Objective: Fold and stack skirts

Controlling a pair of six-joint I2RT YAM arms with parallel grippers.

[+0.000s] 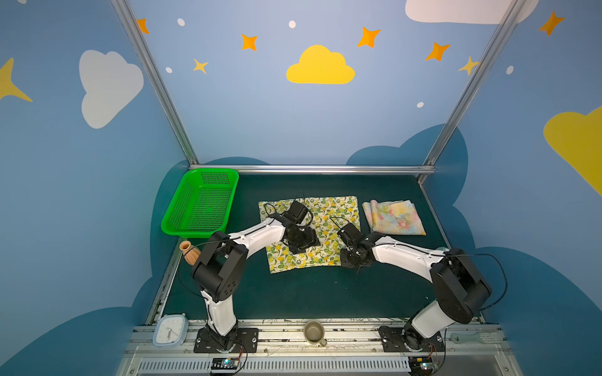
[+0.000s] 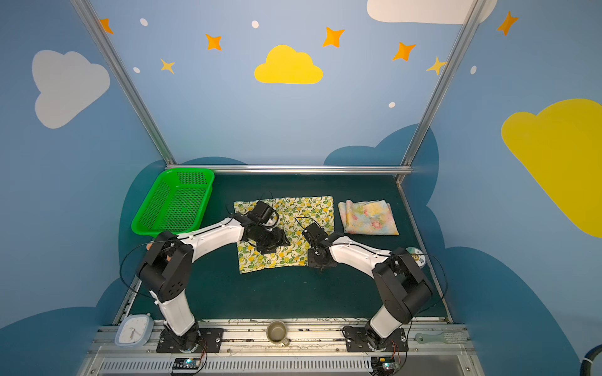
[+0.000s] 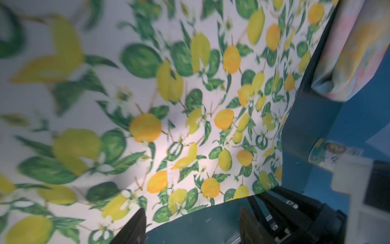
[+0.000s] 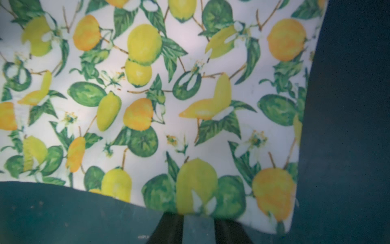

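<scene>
A lemon-print skirt (image 1: 329, 213) lies spread flat on the dark table. My left gripper hangs over its middle, open, the cloth below. My right gripper is at the cloth's near right corner, fingertips at or just under the near edge, partly hidden by cloth, a gap between them; whether cloth is held is unclear. A pastel folded skirt (image 1: 395, 218) lies to the right.
A green basket (image 1: 199, 203) stands at the back left, with a peach-coloured vase (image 1: 190, 253) below it. A mug (image 1: 313, 332) sits on the front rail. The table's front strip is clear.
</scene>
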